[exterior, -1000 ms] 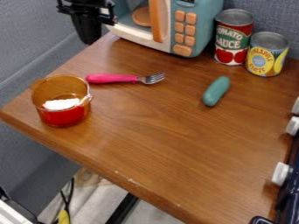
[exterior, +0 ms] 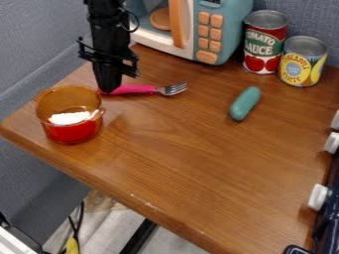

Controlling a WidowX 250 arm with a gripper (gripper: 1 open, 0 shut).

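My black gripper [exterior: 109, 81] reaches down from the top left to above the left end of the handle of a pink fork [exterior: 146, 89], whose silver tines point right. Whether the fingers are open or closed on the handle cannot be told. An orange-red pot [exterior: 69, 127] with white contents stands just in front and left of the fork, at the table's left.
A toy microwave [exterior: 209, 35], a tomato can [exterior: 264, 50] and a yellow can [exterior: 302, 66] stand at the back. A teal cylinder [exterior: 245, 103] lies right of the fork. A dark appliance with white knobs is at the right edge. The table's front [exterior: 199, 179] is clear.
My gripper has come down from above the table's back left to the fork's handle. The fork and other objects look unmoved.
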